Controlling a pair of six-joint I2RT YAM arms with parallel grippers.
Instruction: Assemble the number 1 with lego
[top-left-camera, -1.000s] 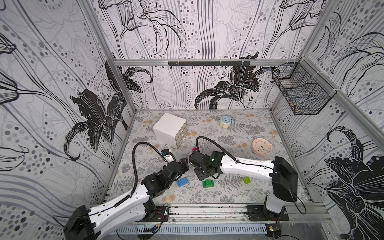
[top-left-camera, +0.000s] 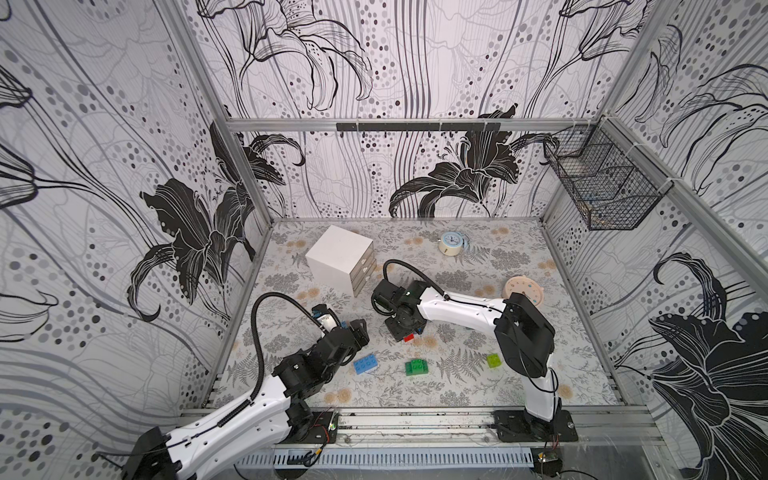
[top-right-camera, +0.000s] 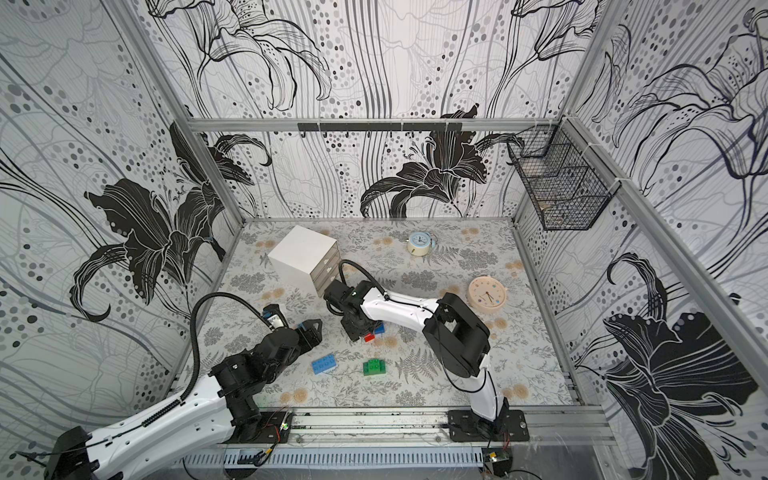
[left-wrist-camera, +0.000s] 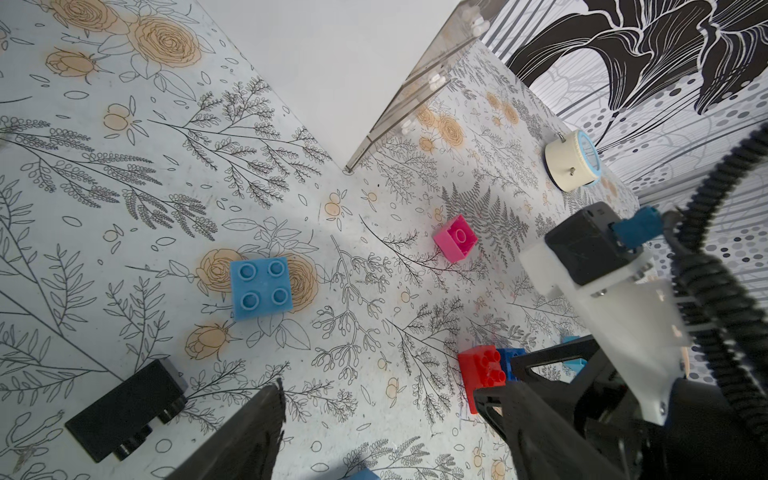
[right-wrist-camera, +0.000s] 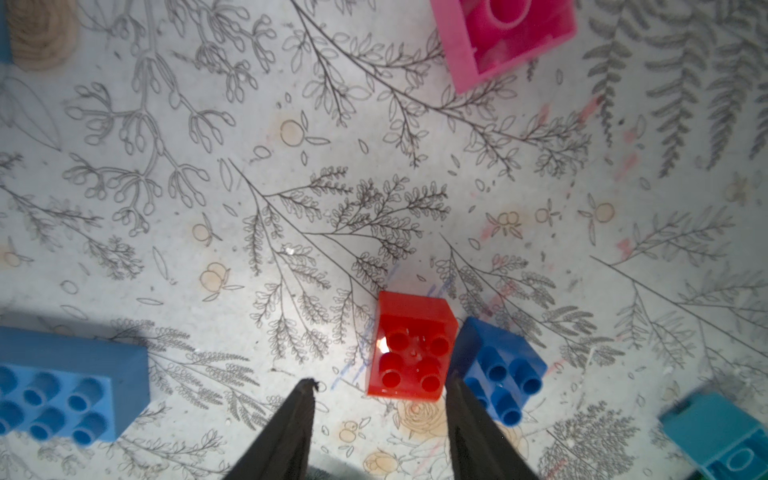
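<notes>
A red brick (right-wrist-camera: 412, 344) stands against a dark blue brick (right-wrist-camera: 500, 368). My right gripper is open just above them, its blurred fingers on the near side of the red brick. My left gripper hangs open over the table, nothing between its fingers. In the left wrist view a light blue brick (left-wrist-camera: 261, 288), a pink brick (left-wrist-camera: 456, 238) and a black brick (left-wrist-camera: 126, 409) lie apart. A longer blue brick (top-left-camera: 365, 363), a green brick (top-left-camera: 417, 367) and a lime brick (top-left-camera: 493, 360) lie near the front.
A white drawer box (top-left-camera: 336, 256) stands back left. A small alarm clock (top-left-camera: 451, 244) is at the back, a peach round clock (top-right-camera: 487, 294) at the right. A wire basket (top-left-camera: 608, 184) hangs on the right frame. The two arms are close at the middle.
My right arm has moved leftward and toward the back, settling over the red and blue bricks. My left arm has drawn slightly left.
</notes>
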